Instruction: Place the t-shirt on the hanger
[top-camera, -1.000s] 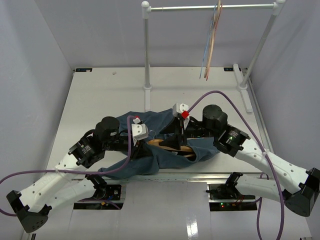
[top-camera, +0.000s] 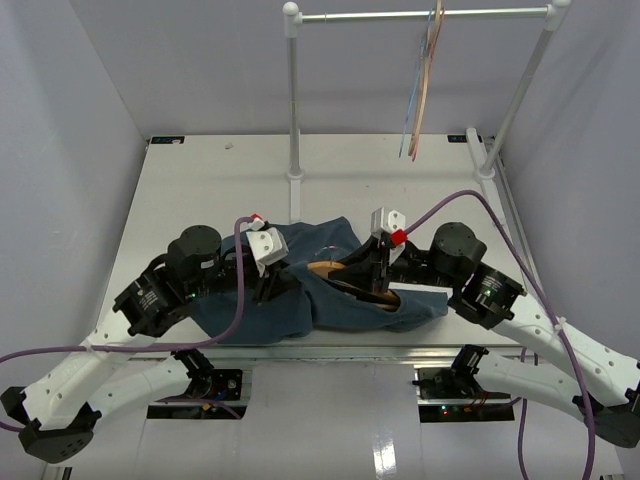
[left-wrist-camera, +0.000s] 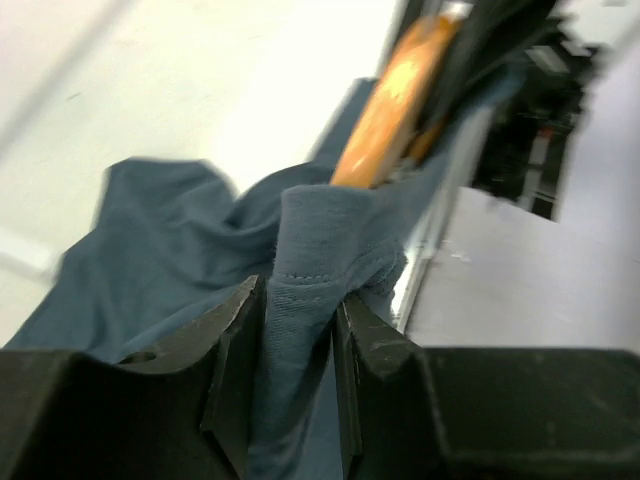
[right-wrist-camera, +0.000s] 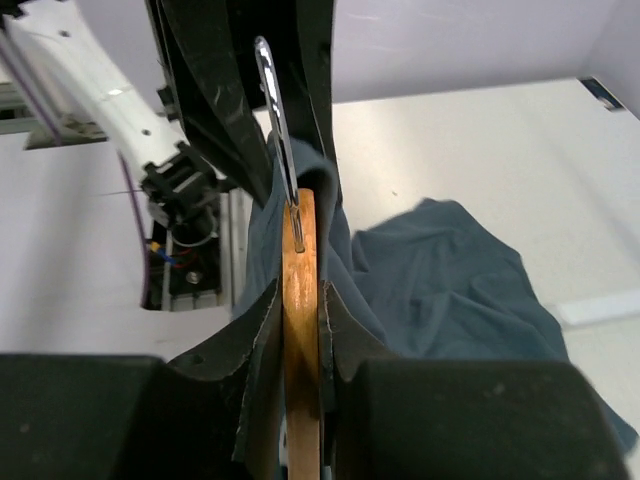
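Observation:
The dark blue t-shirt (top-camera: 330, 230) is bunched along the front of the white board, partly over a wooden hanger (top-camera: 322, 270) (right-wrist-camera: 300, 300). My left gripper (top-camera: 268, 282) is partly open around a fold of shirt fabric, beside the hanger. My right gripper (top-camera: 355, 272) is shut on the wooden hanger, whose metal hook (right-wrist-camera: 275, 110) points up toward the left gripper in the right wrist view. Fabric wraps round the hanger's upper part there.
A white rack (top-camera: 420, 14) stands over the back of the board, with several hangers (top-camera: 425, 70) on its bar at the right. The board's back area (top-camera: 215, 170) is clear. Side walls stand left and right.
Both grippers have moved apart, the left one leftward and the right one rightward, taking fabric and hanger along. The shirt's right part reaches further right.

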